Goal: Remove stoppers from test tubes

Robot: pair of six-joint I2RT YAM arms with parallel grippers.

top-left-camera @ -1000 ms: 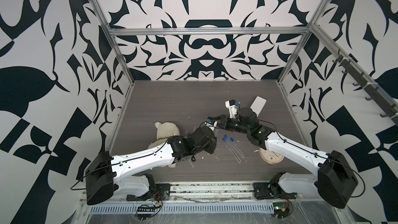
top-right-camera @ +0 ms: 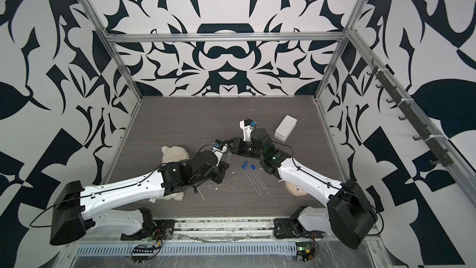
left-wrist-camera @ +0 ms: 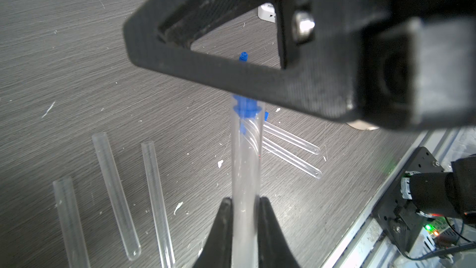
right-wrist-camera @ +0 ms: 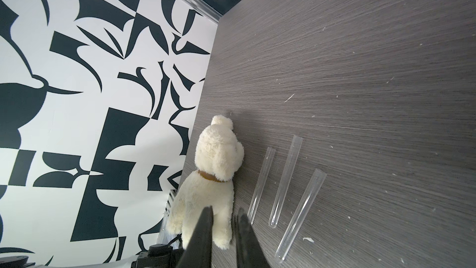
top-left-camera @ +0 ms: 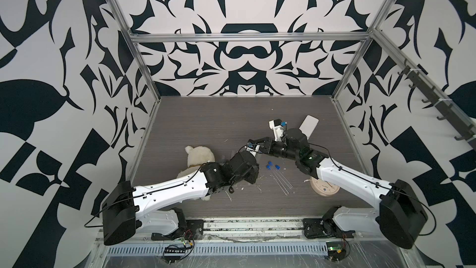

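Note:
My left gripper is shut on a clear test tube (left-wrist-camera: pixel 246 168), held upright in its wrist view. A blue stopper (left-wrist-camera: pixel 248 107) sits in the tube's mouth, its stem inside the glass. A black finger (left-wrist-camera: pixel 213 72) of my right gripper crosses in front of the stopper and hides its top. In the right wrist view a narrow gap shows between the right fingertips, with no stopper visible there. Stoppered tubes (left-wrist-camera: pixel 292 156) lie on the table beyond, their blue stoppers (top-left-camera: pixel 269 164) partly visible. Several open tubes (left-wrist-camera: pixel 116 196) lie at the left.
A cream teddy bear (right-wrist-camera: pixel 218 153) lies left of the open tubes. At the back right stands a white box (top-left-camera: pixel 308 126); a round wooden object (top-left-camera: pixel 324 187) lies partly under the right arm. The table's far half (top-left-camera: pixel 218 114) is mostly clear.

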